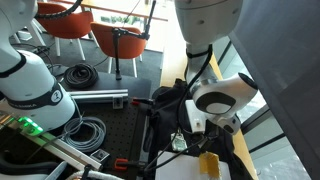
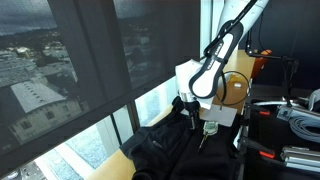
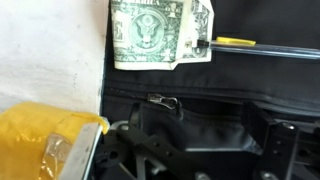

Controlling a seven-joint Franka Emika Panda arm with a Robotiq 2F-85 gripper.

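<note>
My gripper stands open over black zippered fabric (image 3: 240, 80), nothing held between its fingers. A folded dollar bill (image 3: 145, 35) lies on the fabric near the top of the wrist view. Over the bill's right end lies the tip of a thin pen (image 3: 265, 48) with a yellow mark. Below the bill, a small metal zipper pull (image 3: 162, 100) shows between and ahead of the fingers. In exterior view 2 the gripper (image 2: 193, 122) hangs low over the dark fabric, with the bill (image 2: 210, 128) beside it.
A yellow packet (image 1: 208, 164) rests on a white surface (image 1: 180, 170) beside the fabric. Coiled cables (image 1: 85, 134) and the base of the white arm (image 1: 30, 90) occupy the left of exterior view 1. A window wall (image 2: 70, 80) borders the work area.
</note>
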